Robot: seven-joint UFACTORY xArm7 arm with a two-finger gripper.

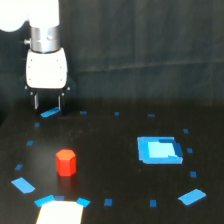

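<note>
At the upper left my gripper hangs above the black surface, its two thin fingers apart and nothing visible between them. A red, six-sided block stands on the surface, lower in the view and a little to the right of the gripper, well clear of it. Off to the right lies a flat blue piece with a pale light-blue square in its middle. Whether that piece is a shallow tray or a marked patch, I cannot tell.
A cream-coloured object, cut off by the bottom edge, sits just below the red block. Blue tape strips and several small blue marks dot the dark surface. Between block and blue piece no obstacle shows. A dark curtain hangs behind.
</note>
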